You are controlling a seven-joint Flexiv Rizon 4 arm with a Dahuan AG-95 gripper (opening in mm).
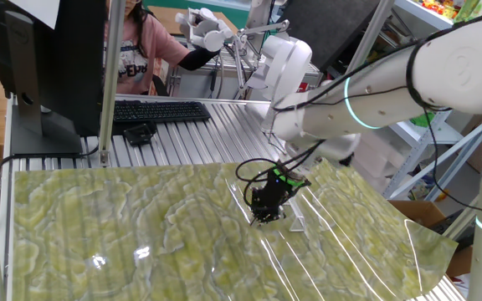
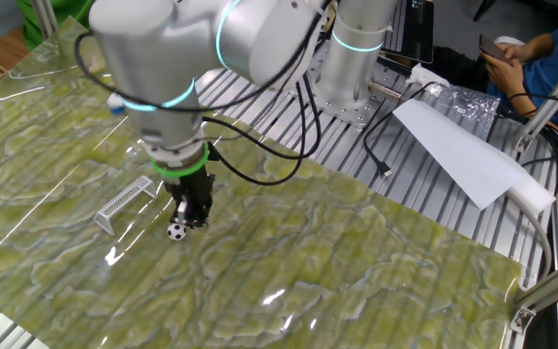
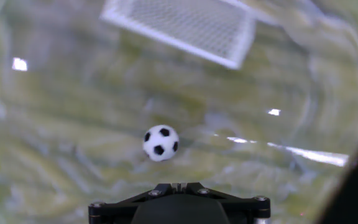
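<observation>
A small black-and-white football (image 3: 161, 143) lies on the green marbled mat, beyond my gripper's fingertips in the wrist view. My black gripper appears shut, its fingertips together with nothing visible between them. A strip of mat shows between them and the ball. In exterior view 2 the ball (image 2: 176, 232) is right beside the gripper (image 2: 196, 221), low over the mat; contact cannot be judged there. A white goal with a mesh panel (image 3: 188, 25) stands past the ball; exterior view 2 shows the goal (image 2: 124, 202) left of the gripper. In exterior view 1 the gripper (image 1: 264, 219) mostly hides the ball.
Bare mat (image 1: 124, 226) spreads widely to the left in exterior view 1. Behind it are a keyboard (image 1: 161, 111) and a monitor (image 1: 53, 75). A white sheet (image 2: 458, 145) lies on the slatted table near the arm's base. Loose cables (image 2: 260, 155) loop beside the wrist.
</observation>
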